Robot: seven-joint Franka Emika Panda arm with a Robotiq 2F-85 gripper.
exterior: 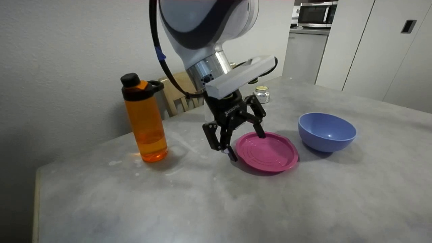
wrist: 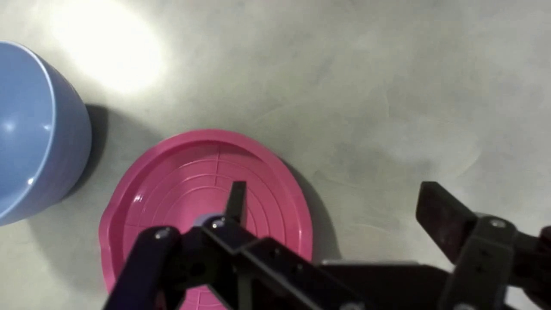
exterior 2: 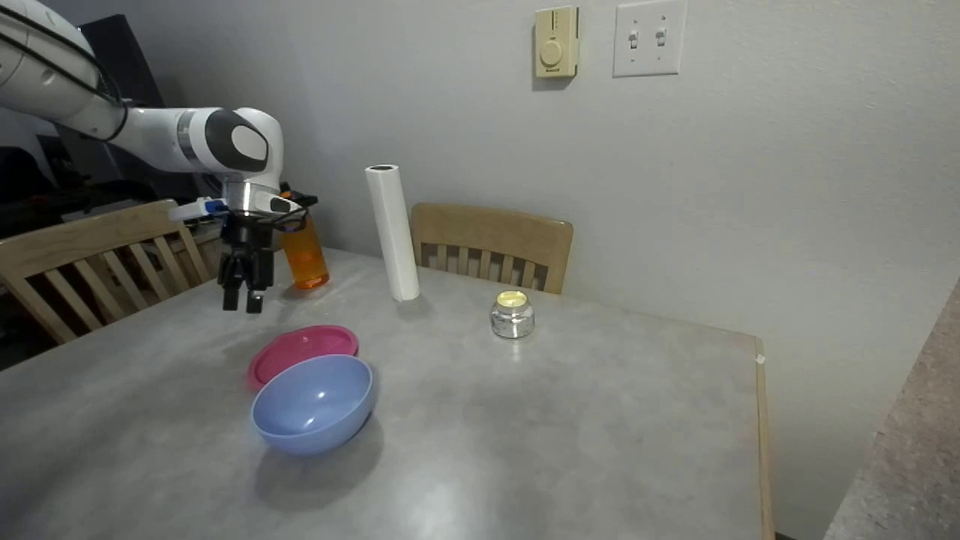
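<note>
A round pink lid-like plate (exterior: 267,153) lies flat on the grey table, close beside a blue bowl (exterior: 327,133). My gripper (exterior: 247,146) is tilted above the plate's left side in exterior view 1, its two fingers wide apart with nothing between them. From the wrist, one fingertip (wrist: 237,201) appears over the pink plate (wrist: 206,150) and the other over bare table to its right. The blue bowl (wrist: 72,129) is cut off by that view's left edge. Exterior view 2 shows the gripper (exterior 2: 243,304) raised above the table behind the plate (exterior 2: 310,342).
An orange bottle (exterior: 146,125) stands left of the gripper by the wall. Farther along are a white roll (exterior 2: 393,234) standing upright and a small glass jar (exterior 2: 513,316) with a yellow top. The table's front part is clear.
</note>
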